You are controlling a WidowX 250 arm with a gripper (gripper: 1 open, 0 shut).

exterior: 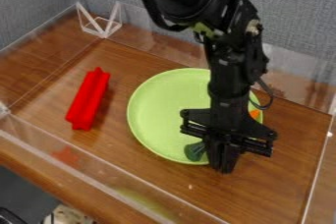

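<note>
My black gripper [217, 154] hangs low over the front right of a light green plate [160, 110]. A dark green object [195, 151] sits between or just beside its fingertips at the plate's edge; the gripper looks closed on it, though the arm partly hides it. A small orange item [254, 114] shows on the plate behind the arm.
A red elongated block [88, 98] lies on the wooden table [132, 184] left of the plate. A clear V-shaped bracket [100, 22] stands at the back left. Clear barriers run along the table's edges, with a grey wall behind.
</note>
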